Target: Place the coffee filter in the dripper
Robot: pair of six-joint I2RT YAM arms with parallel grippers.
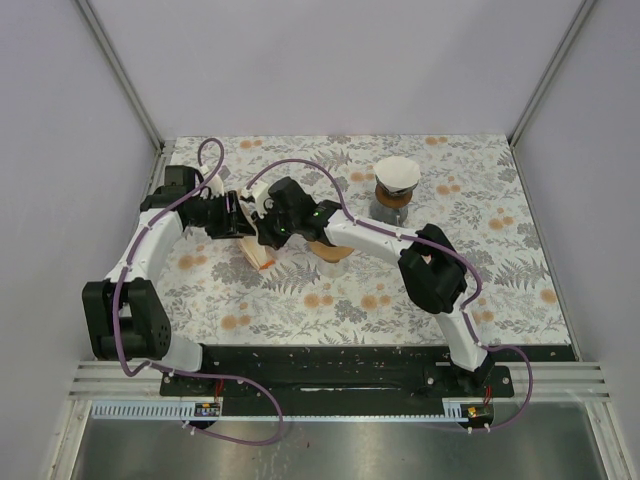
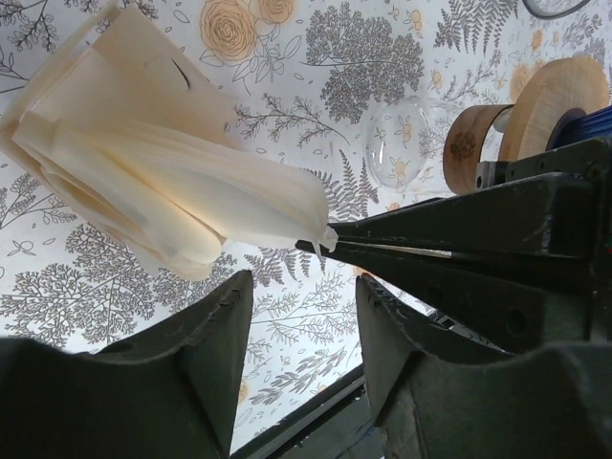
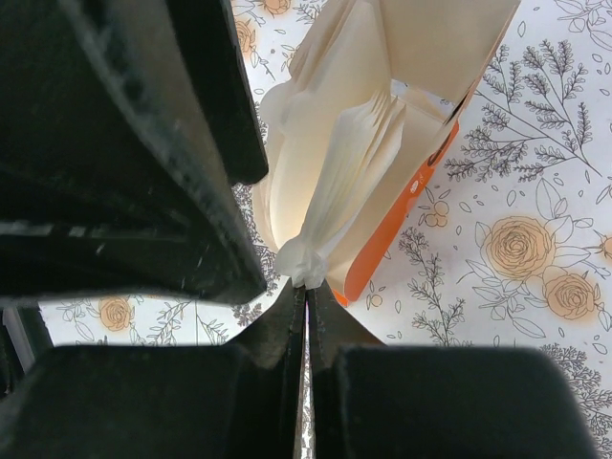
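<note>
An opened paper filter packet with an orange side lies on the cloth at centre left in the top view. My right gripper is shut on the crumpled end of a pale filter, drawn out from among the others. My left gripper stands open just beside the packet, nothing between its fingers. The dripper, topped with white, stands at the back right in the top view.
A round wooden piece lies behind my right arm, and a clear glass shows near it. The table's right edge is clear.
</note>
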